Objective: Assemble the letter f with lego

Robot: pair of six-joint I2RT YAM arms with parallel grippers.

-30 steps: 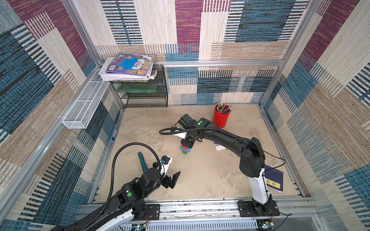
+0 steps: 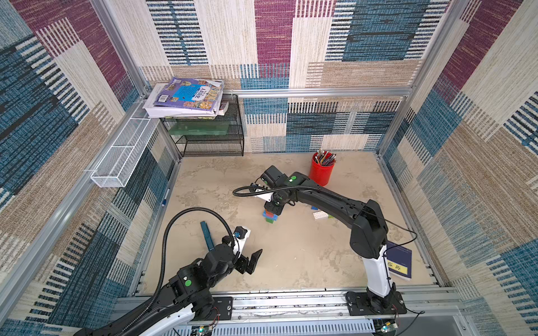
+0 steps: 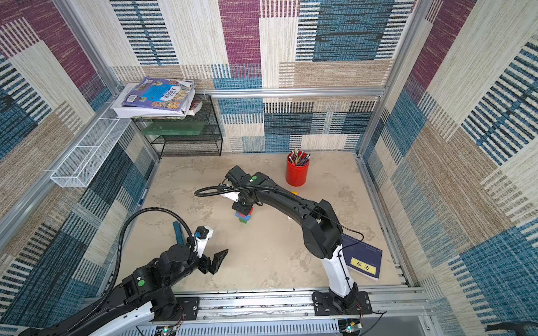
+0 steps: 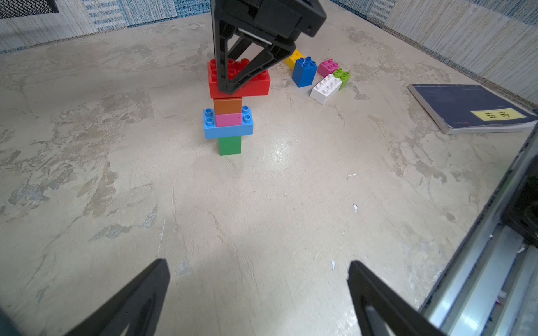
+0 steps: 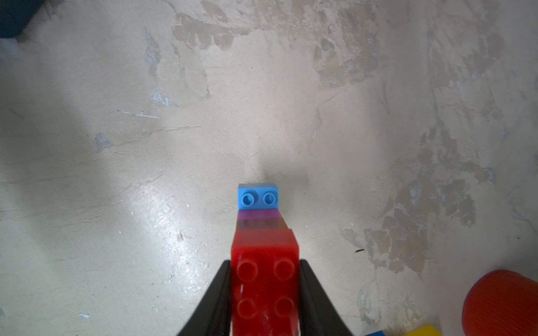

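Observation:
A brick tower rises at mid-table: a green brick (image 4: 229,145) at the bottom, then a wider blue brick (image 4: 228,130), a pink one (image 4: 228,119), an orange one (image 4: 227,105) and a wide red brick (image 4: 249,86) on top. My right gripper reaches down around the red brick, shut on it, a finger against each side. Whether the green base rests on the table cannot be told. Apart from the tower, near the front left, my left gripper is open and empty, its fingers wide apart.
Loose blue (image 4: 304,71), white (image 4: 326,88), yellow, pink and light green bricks lie right of the tower. Farther off are a red pencil cup (image 2: 321,169) and a dark blue book (image 2: 399,259). A teal object (image 2: 206,235) lies left. The front middle is clear.
The right arm and the brick tower have shifted very slightly to the right together. The left arm has stayed still.

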